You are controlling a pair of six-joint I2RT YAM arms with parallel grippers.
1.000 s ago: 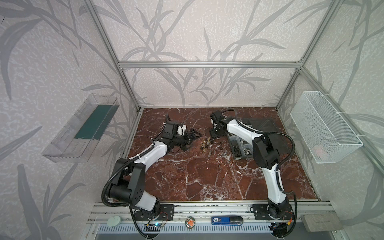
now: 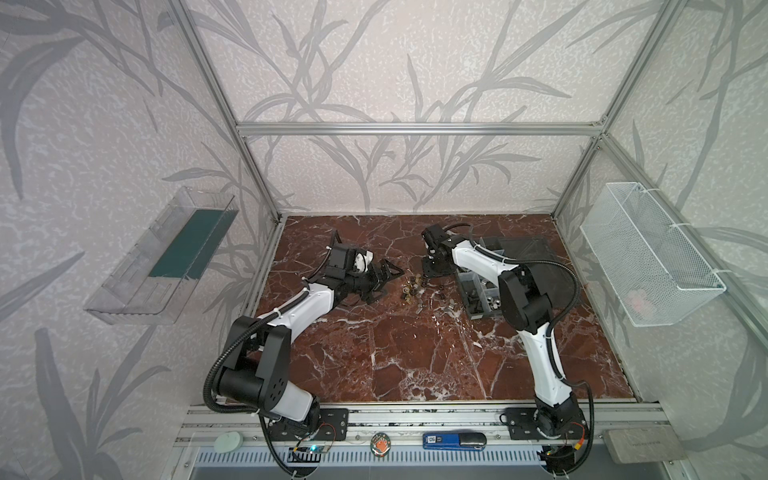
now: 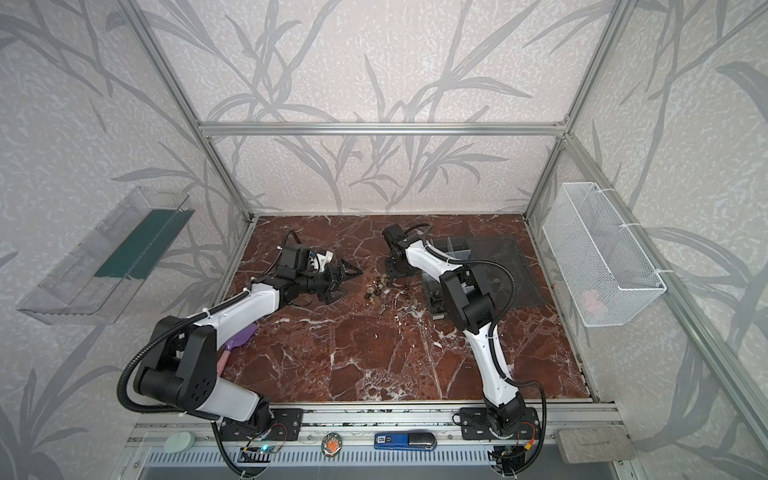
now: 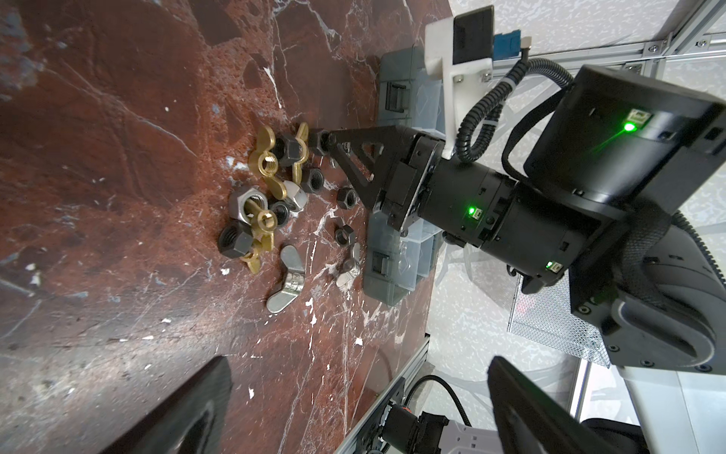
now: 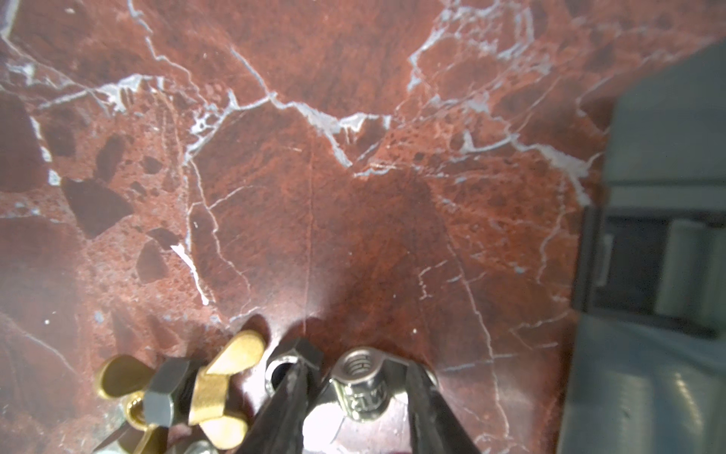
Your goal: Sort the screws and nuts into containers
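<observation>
Brass wing nuts (image 4: 266,162), black hex nuts (image 4: 234,240) and silver wing nuts (image 4: 286,280) lie in a loose pile on the marble table. My right gripper is low at the pile, fingertips either side of a silver wing nut (image 5: 361,374); whether they grip it is unclear. My left gripper (image 2: 384,276) stands open, left of the pile, empty. Grey compartment boxes (image 2: 472,314), partly hidden by the right arm, stand right of the pile, some holding small parts.
A dark mat or lid (image 2: 540,252) lies beside the boxes. A white mesh basket (image 2: 652,256) hangs at right, a clear bin (image 2: 160,296) at left. The table (image 2: 384,352) is mostly clear in front.
My right arm has shifted slightly, with its gripper still at the pile. My left arm has not visibly moved.
</observation>
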